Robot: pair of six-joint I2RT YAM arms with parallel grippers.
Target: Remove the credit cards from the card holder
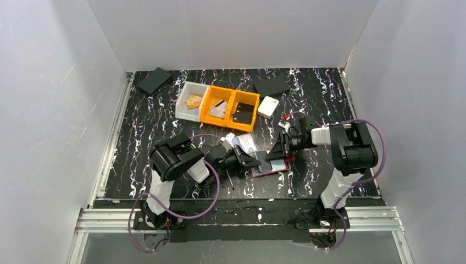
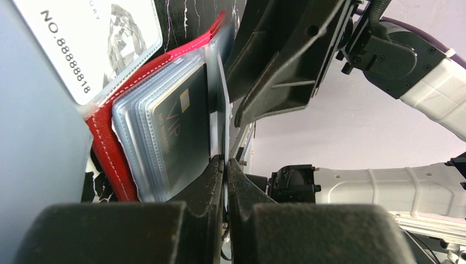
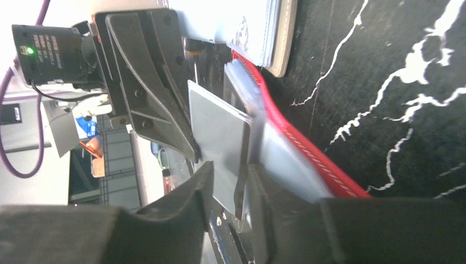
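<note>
The red card holder (image 2: 114, 155) lies open at the front of the table, its clear sleeves fanned out. A dark VIP card (image 2: 179, 132) sits in a sleeve. My left gripper is shut on a thin upright sleeve edge. My right gripper is at the holder from the right, fingers blurred round the edge of a grey sleeve page (image 3: 217, 148); whether it is closed on it cannot be told. In the top view both grippers meet over the holder.
Behind the holder are an orange bin (image 1: 229, 92) and a clear bin (image 1: 182, 110) with cards, a white box (image 1: 268, 106) and dark slabs (image 1: 271, 86) at the back. The table's left side is clear except for a dark slab at the back.
</note>
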